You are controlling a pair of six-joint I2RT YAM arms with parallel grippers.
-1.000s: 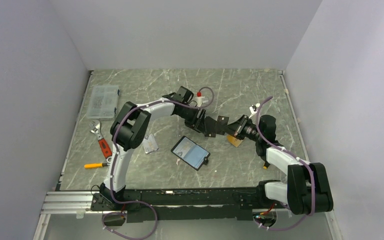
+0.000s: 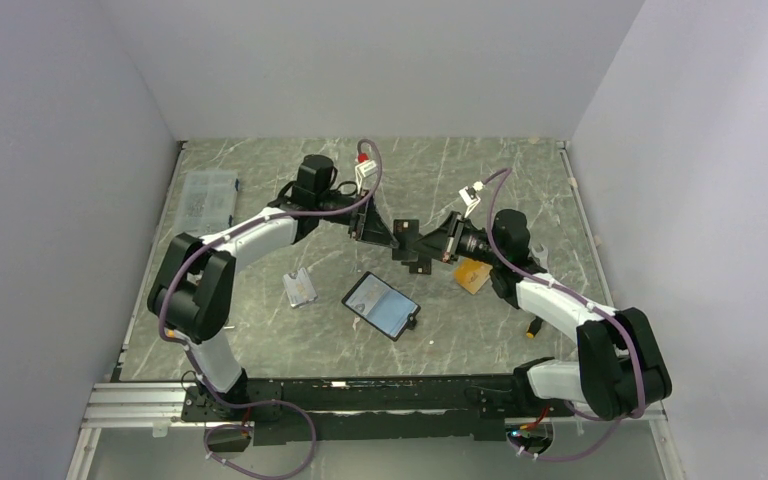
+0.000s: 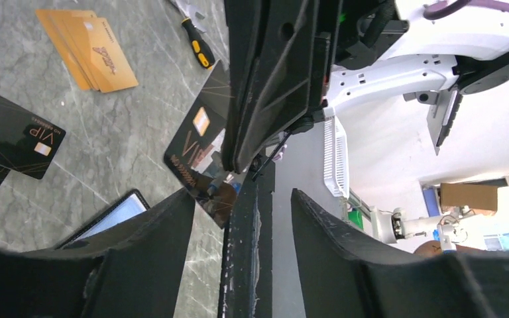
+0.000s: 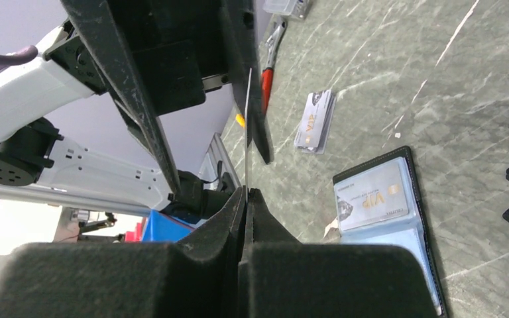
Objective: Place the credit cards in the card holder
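A black VIP card is held tilted in my right gripper (image 2: 425,243), shut on it; in the right wrist view it shows edge-on as a thin line. My left gripper (image 2: 380,240) is beside that card, its fingers apart, with the card between or just beyond them. The card holder (image 2: 380,305) lies open on the table with a silver card (image 4: 371,192) in it. Black cards (image 3: 20,142) lie under the grippers. Gold cards (image 3: 99,56) lie right of them, silver cards (image 2: 300,287) to the left.
A clear box (image 2: 207,200) sits at the back left. A yellow-handled screwdriver (image 3: 201,46) and a red-handled wrench (image 4: 266,86) lie at the sides. The back middle of the table is clear.
My right gripper has moved left, carrying the card toward the middle. My left arm has risen and swung left, and its gripper now meets the card.
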